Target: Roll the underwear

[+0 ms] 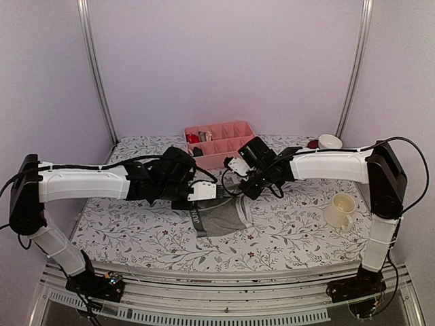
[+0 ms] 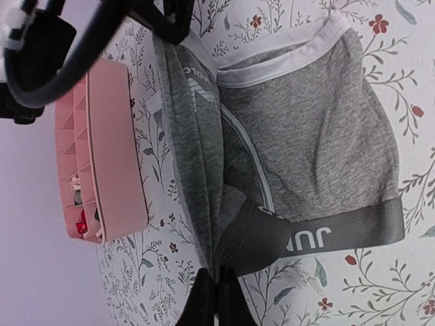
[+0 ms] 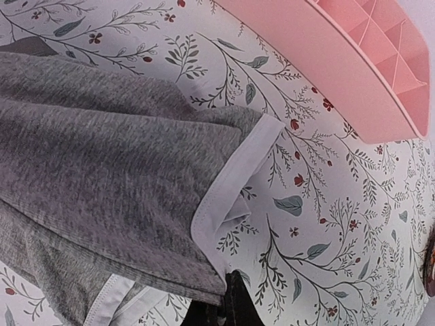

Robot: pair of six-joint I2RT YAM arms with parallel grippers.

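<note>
Grey underwear (image 1: 221,217) with white leg trim and a darker lettered waistband (image 2: 346,227) lies on the table, its far part lifted and stretched between my two grippers. In the left wrist view, the raised fold narrows down into my left gripper, which is shut on its waistband-side edge. On the other side, the right wrist view has my right gripper shut on the fold near the white trim (image 3: 234,176). From above, both arms cover the fingertips and much of the lifted cloth. The near half rests flat, lettering at its left.
A pink divided box (image 1: 217,139) holding a few small items stands close behind the underwear. To the right are a cream mug (image 1: 340,212) and a white bowl (image 1: 329,141). The front of the patterned table (image 1: 149,244) is free.
</note>
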